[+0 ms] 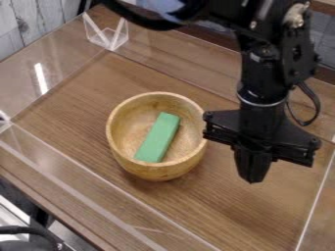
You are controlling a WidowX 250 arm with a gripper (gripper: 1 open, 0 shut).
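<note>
A round wooden bowl [125, 127] sits left of centre on the wooden table, with a green rectangular block [159, 137] lying inside it. My black gripper [258, 163] hangs low over the table to the right of the bowl, apart from it. How far its fingers stand apart is hard to make out, and I see nothing held between them.
The wooden table [170, 211] is mostly clear in front and to the back left. A clear plastic piece [108, 31] stands at the far left back. A dark object lies at the lower left corner.
</note>
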